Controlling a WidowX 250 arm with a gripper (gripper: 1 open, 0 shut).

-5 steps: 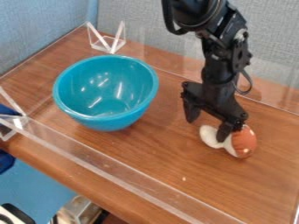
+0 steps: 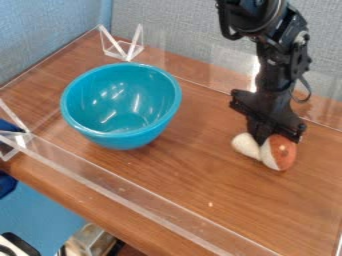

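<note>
My black gripper (image 2: 269,132) is lowered at the right of the table, right on top of a white and orange-red object (image 2: 278,152) with a rounded end. Its fingertips are largely hidden against that object, so whether anything is between them is unclear. A teal bowl (image 2: 120,95) stands on the wooden table (image 2: 187,200) to the left, apart from the gripper.
Clear plastic strips run along the table's edges, with white brackets (image 2: 120,50) at the back left. A grey padded wall (image 2: 174,30) is behind. The middle and front of the table are clear.
The arm and gripper have shifted to the right over the white and orange object, which still lies on its side, slightly higher in view than before.
</note>
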